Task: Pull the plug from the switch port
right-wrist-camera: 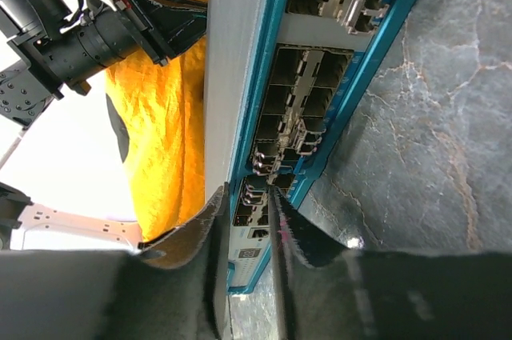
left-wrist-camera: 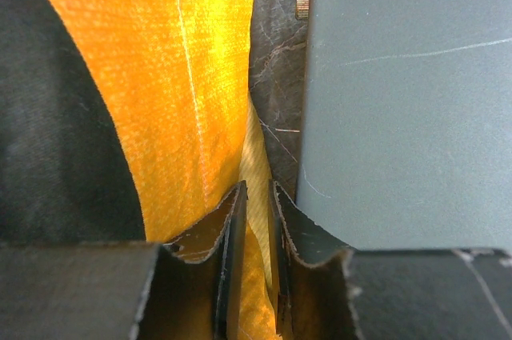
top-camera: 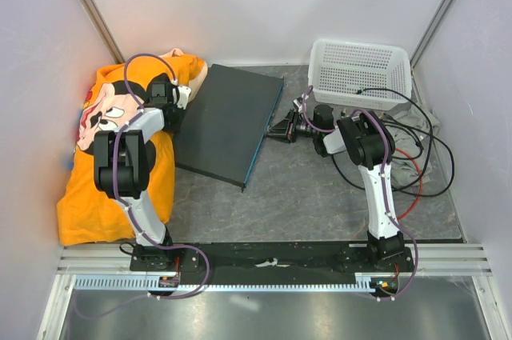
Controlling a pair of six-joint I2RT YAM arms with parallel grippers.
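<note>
The dark switch (top-camera: 228, 120) lies flat and slightly turned, its teal-edged port face (right-wrist-camera: 352, 108) toward my right gripper (top-camera: 274, 131). In the right wrist view my right gripper is shut at the lower ports; whatever is between its fingertips is too small to make out. My left gripper is at the switch's left side, pointing down by its grey panel (left-wrist-camera: 408, 100) and the orange cloth, fingertips slightly apart, with only cloth showing behind the gap.
A white basket (top-camera: 360, 46) stands at the back right, with black and red cables beside it. The orange printed cloth (top-camera: 80, 212) covers the left side. Bare grey floor (top-camera: 304, 204) is free at the front centre.
</note>
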